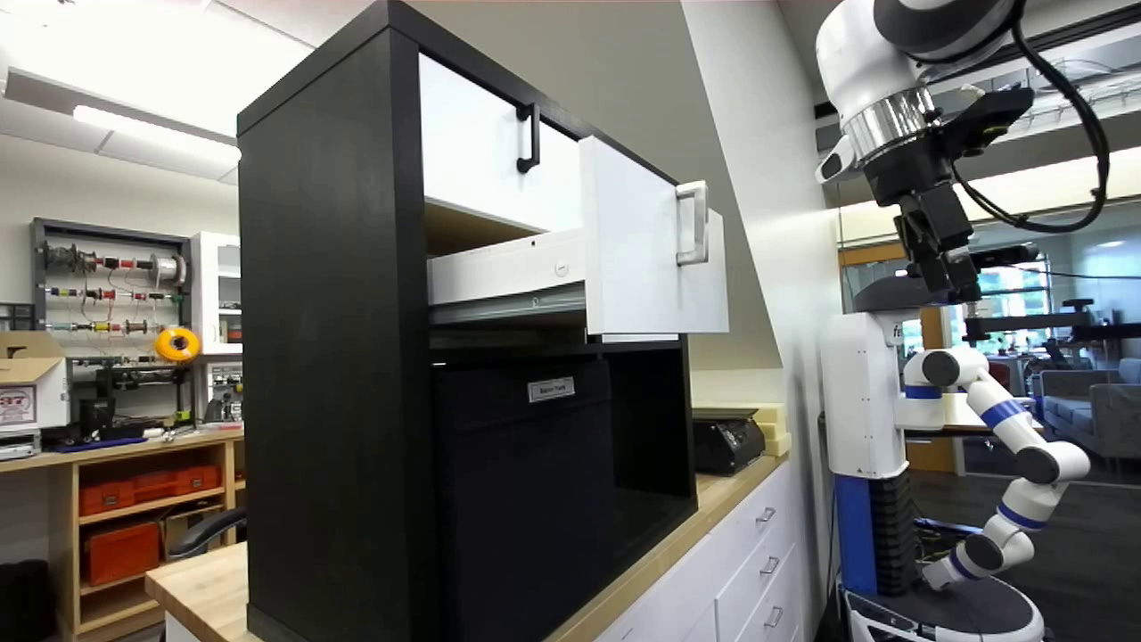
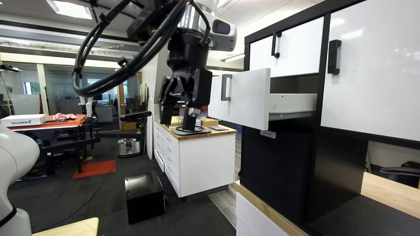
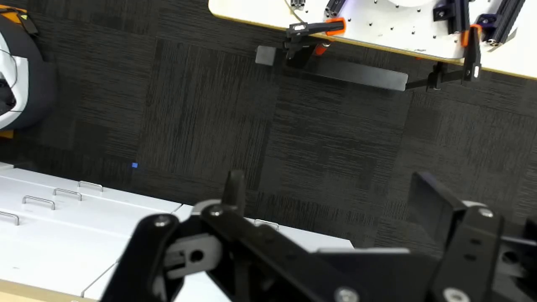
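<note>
Pulled out from the black cabinet (image 1: pixel 326 321) is a white drawer (image 1: pixel 642 241), its grey handle (image 1: pixel 695 223) on the front panel. In the second exterior view the same drawer front (image 2: pixel 248 98) stands clear of the frame, with its handle (image 2: pixel 225 87) facing the arm's side. My gripper (image 2: pixel 179 121) hangs fingers down, to the left of the drawer front in that view. Its fingers are open and apart from the handle. From the wrist, the gripper shows wide-spread fingers with the dark floor and white counter drawers visible between them.
Closed white doors with black handles (image 2: pixel 333 57) flank the drawer. A black fabric bin (image 1: pixel 524 492) fills the compartment below. White counter drawers (image 3: pixel 50 211) run under the cabinet. A table edge with clamps (image 3: pixel 314 27) lies across the floor. Open space surrounds the gripper.
</note>
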